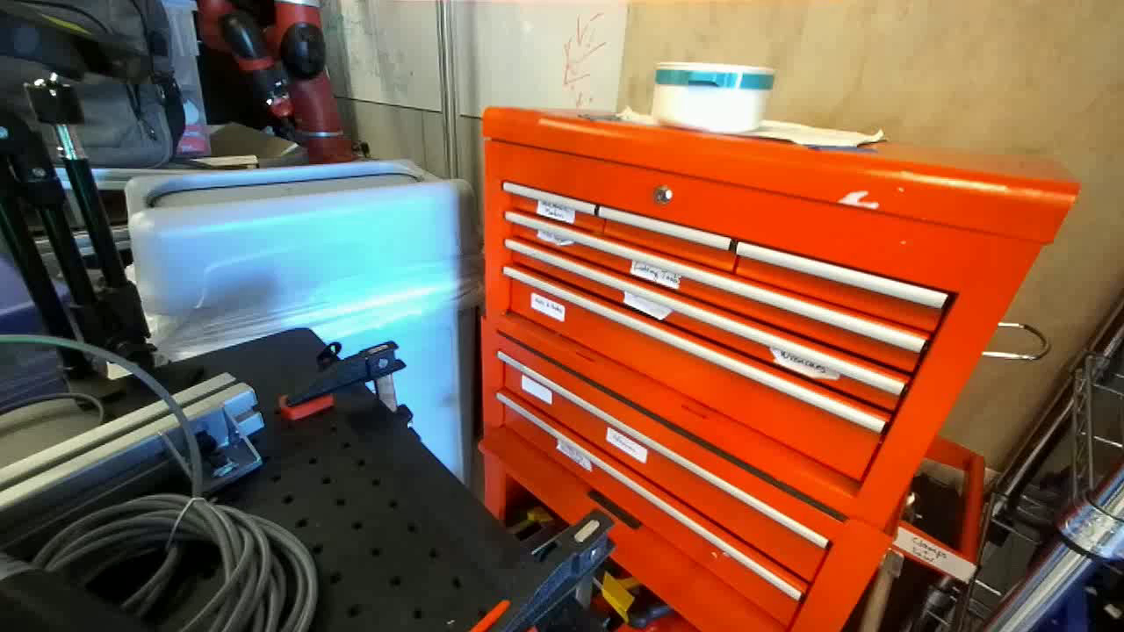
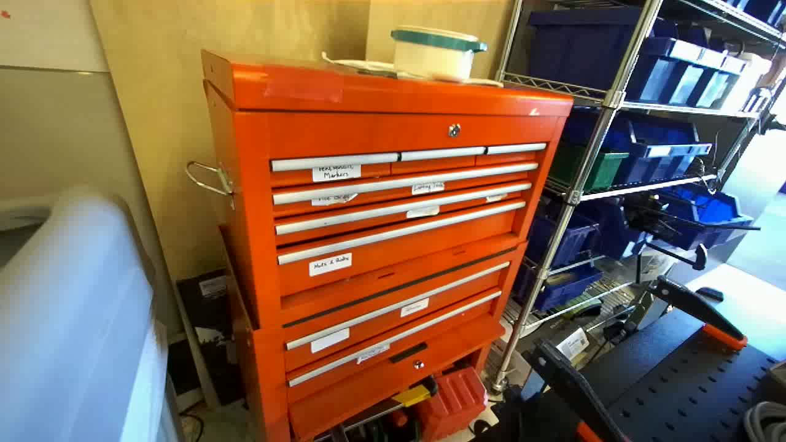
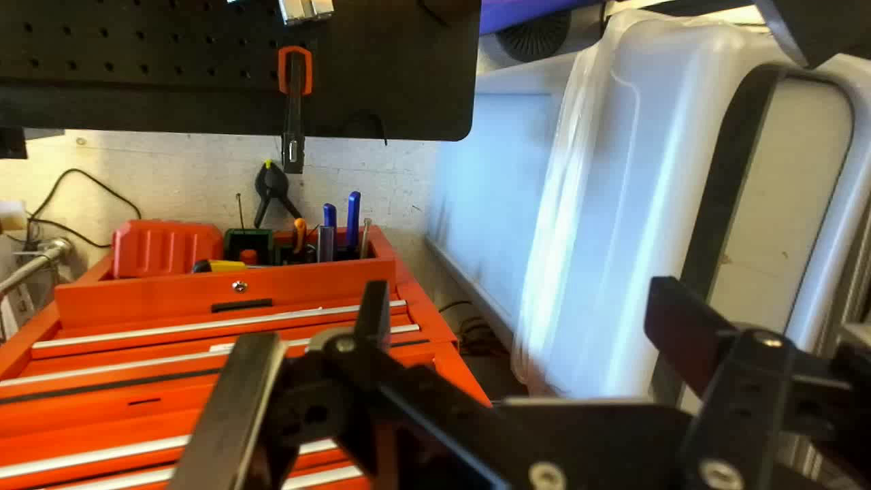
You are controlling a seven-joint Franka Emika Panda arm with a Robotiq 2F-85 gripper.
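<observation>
In the wrist view my gripper stands open, its two dark fingers wide apart and nothing between them. Behind it in that view is the red tool chest [image 3: 139,302]. Both exterior views show the same tool chest [image 1: 727,453] [image 2: 250,243] from the front, its labelled drawers shut. On its top stands a round white tub [image 1: 708,104] [image 2: 435,58] with a teal band, resting over a pale cloth [image 1: 817,133]. Neither exterior view has the arm or the gripper in it.
A black perforated table [image 1: 369,506] with clamps [image 1: 342,374] and coiled grey cable [image 1: 232,558] lies before the chest. A large whitish panel [image 3: 620,204] rises beside the chest. Wire shelving [image 2: 582,184] with blue bins [image 2: 582,44] flanks its other side.
</observation>
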